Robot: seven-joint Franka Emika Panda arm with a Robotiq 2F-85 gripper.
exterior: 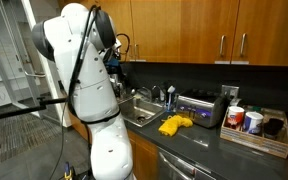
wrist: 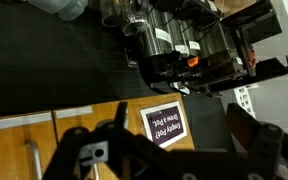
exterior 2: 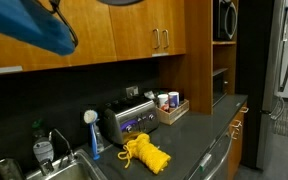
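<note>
In the first exterior view my gripper [exterior: 120, 50] hangs high at the left, in front of the upper cabinets and well away from the counter objects. The wrist view has the dark fingers of my gripper spread apart along the bottom, with nothing visible between them. A bright yellow bundle [exterior: 175, 124], soft like cloth or rope, lies on the dark counter [exterior: 219, 146] right of the sink [exterior: 139, 109]. The second exterior view also takes in the yellow bundle [exterior 2: 146, 153]; a large part of the arm [exterior 2: 29, 30] fills its upper left.
A silver toaster [exterior: 199, 107] stands behind the bundle. Cups sit in a wooden tray [exterior: 256, 137] farther right. The faucet [exterior 2: 62, 145] and a blue-handled brush [exterior 2: 92, 130] rise by the sink. The counter's front middle is clear. A sign [wrist: 164, 123] marks a wooden front.
</note>
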